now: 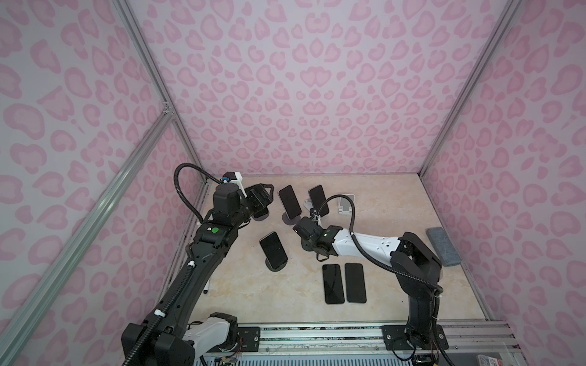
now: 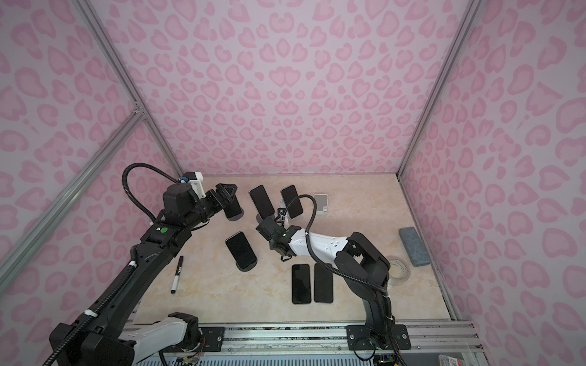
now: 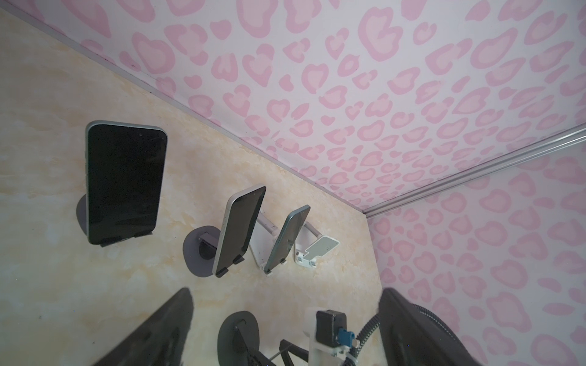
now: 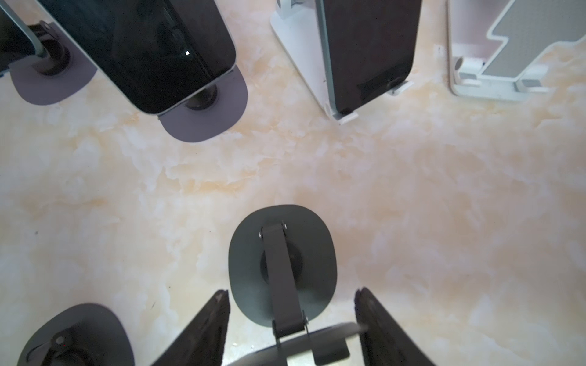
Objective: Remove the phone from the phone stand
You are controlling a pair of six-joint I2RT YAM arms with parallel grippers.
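In the right wrist view my right gripper is open, its fingers apart on either side of a dark phone stand with a round base and hinged arm. A thin grey bar at the stand's raised end spans the gap; whether it is a phone's edge or part of the stand I cannot tell. My left gripper is open high at the left, nothing between its fingers. Phones stand on holders: one behind it, one at centre back, one on a white stand, one front left.
Two dark phones lie flat side by side in front of the right gripper. An empty white stand is at the back. A grey case lies far right, a marker at left. The right rear table is clear.
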